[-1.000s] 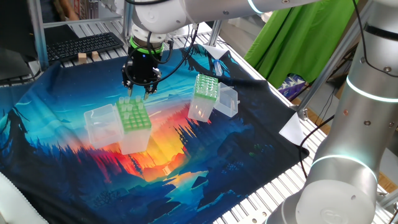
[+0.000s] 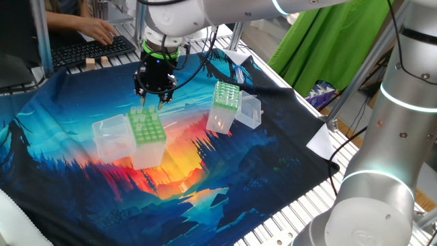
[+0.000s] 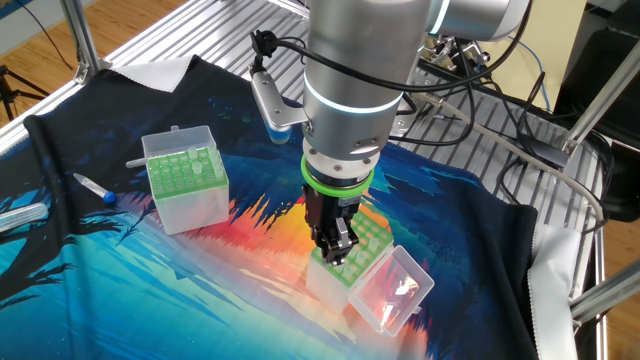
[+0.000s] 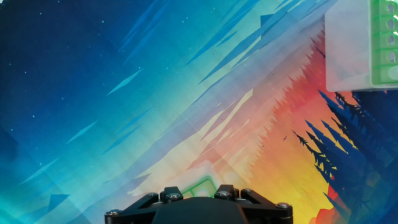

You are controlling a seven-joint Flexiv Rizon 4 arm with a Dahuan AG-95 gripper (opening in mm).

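Note:
My gripper [image 2: 151,104] points down just behind and above a clear pipette-tip box with a green rack [image 2: 147,126]. Its two fingers stand apart, and nothing shows between them. In exterior view 2, the gripper [image 3: 335,257] covers part of that box's rack [image 3: 372,238], so whether they touch cannot be told. A few tips stick up from this rack. The second box [image 2: 223,108], also with a green rack, stands apart from the gripper. In the wrist view, only a corner of a green rack [image 4: 202,185] appears between the fingers, and the other box [image 4: 351,53] is cut off at upper right.
Open clear lids flank both boxes, one lid [image 2: 115,137] at the near box and another [image 2: 248,109] at the far one. A blue-capped pen [image 3: 95,188] and a marker [image 3: 22,217] lie on the printed cloth [image 2: 225,198]. Between the boxes, the cloth is clear.
The arm, gripper and both boxes look unmoved. A person's hand has come down onto the keyboard at the back left.

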